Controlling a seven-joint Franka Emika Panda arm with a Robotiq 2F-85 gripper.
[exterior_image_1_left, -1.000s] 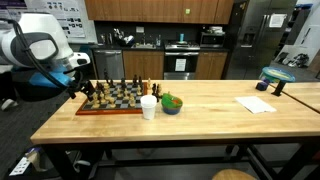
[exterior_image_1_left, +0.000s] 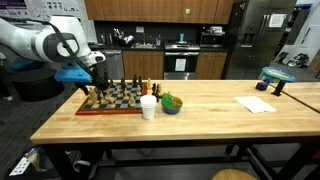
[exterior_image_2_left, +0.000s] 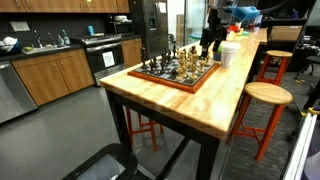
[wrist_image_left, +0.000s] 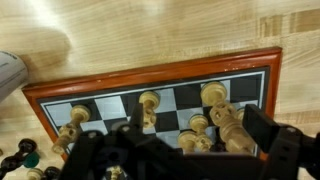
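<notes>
A chessboard with a reddish-brown border (exterior_image_1_left: 112, 112) lies on the wooden table, with light and dark pieces on it. My gripper is above one edge of the board, its black fingers (wrist_image_left: 128, 148) spread wide apart. Several light wooden chess pieces stand below, among them a tall piece (wrist_image_left: 232, 128) near the right finger and a smaller one (wrist_image_left: 149, 105) near the left. No piece shows gripped. From the side, the gripper (exterior_image_2_left: 207, 46) hangs over the pieces, its tips too small to make out.
A white cup (exterior_image_1_left: 148, 107) stands just right of the board, beside a bowl (exterior_image_1_left: 171, 109) holding something green. Farther right lies a white paper (exterior_image_1_left: 255, 104). Much of the table's middle (exterior_image_1_left: 215, 115) is bare.
The arm has swung to the right over the last second, carrying the gripper from the board's left side to above the pieces. The board, cup and bowl look unmoved.
</notes>
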